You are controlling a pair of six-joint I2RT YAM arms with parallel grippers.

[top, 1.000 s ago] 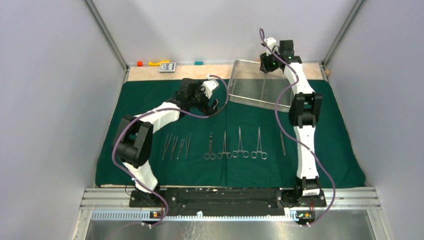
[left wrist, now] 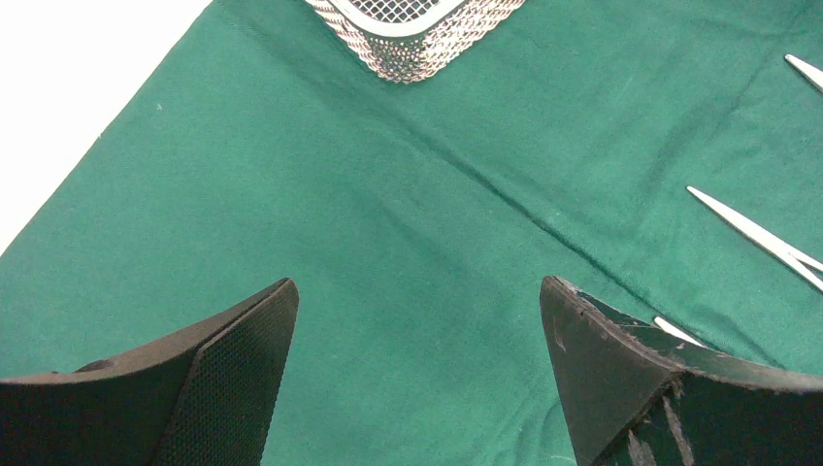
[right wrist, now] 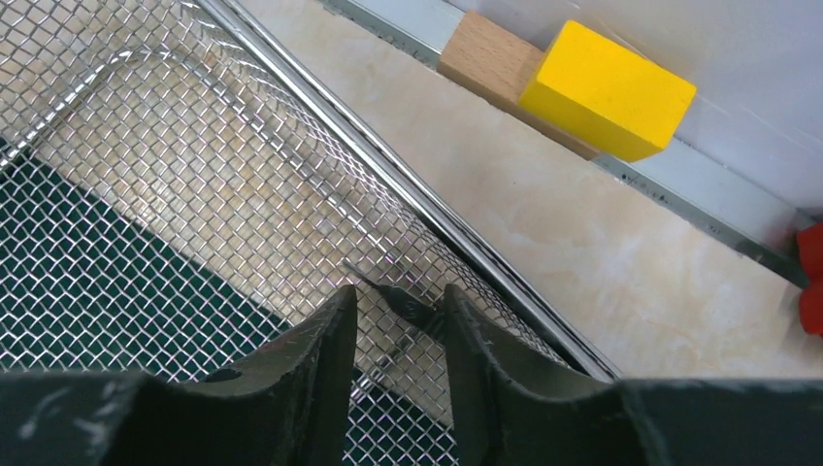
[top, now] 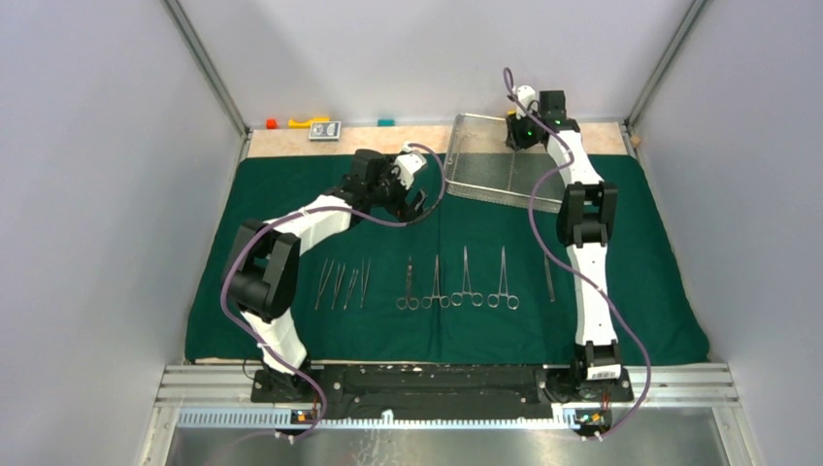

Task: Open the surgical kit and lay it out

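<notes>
In the wire mesh tray (top: 485, 197) at the back right lies a slim instrument with a dark body (right wrist: 406, 307) and a thin pointed tip. My right gripper reaches down over it, fingers part way apart, the instrument showing in the gap. Its far end is hidden by the right-hand finger (right wrist: 471, 354). Left of the tray, my left gripper hangs over bare cloth, wide open and empty. On the green cloth lie several tweezers (top: 339, 284), several ring-handled instruments (top: 466, 289) and one slim straight instrument (top: 548, 279).
Along the back strip stand a small grey box (top: 324, 131), a yellow piece (top: 309, 122), a red block (top: 271, 123) and a teal block (top: 385, 122). Behind the tray is a yellow block (right wrist: 611, 92). The tray's metal rim (right wrist: 388, 165) runs close beside my right fingers.
The left arm stays practically still.
</notes>
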